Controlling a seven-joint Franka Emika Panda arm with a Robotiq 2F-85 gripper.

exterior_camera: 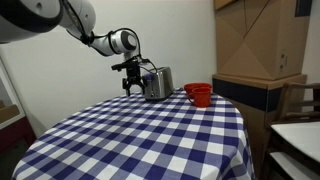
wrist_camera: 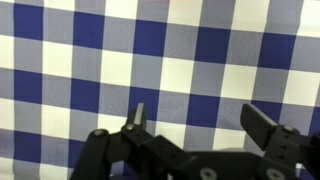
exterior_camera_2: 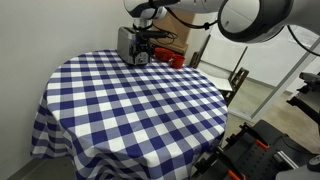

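Observation:
My gripper is open above the blue and white checked tablecloth (wrist_camera: 170, 70), and only cloth shows between its fingers. A silver toaster (exterior_camera: 161, 84) stands at the far end of the table, behind and right of the gripper (exterior_camera: 131, 90) in the first exterior view. In the second exterior view the arm's wrist partly hides the toaster (exterior_camera_2: 126, 42). Two red mugs (exterior_camera: 201, 96) sit close together to the right of the toaster. Neither the toaster nor the mugs appear in the wrist view.
Large cardboard boxes (exterior_camera: 250, 40) stand behind the table at the right. A chair (exterior_camera: 295, 105) is beyond the table's right edge. The near and middle parts of the tabletop are clear, and a white wall (exterior_camera_2: 60, 25) runs along the table's far side.

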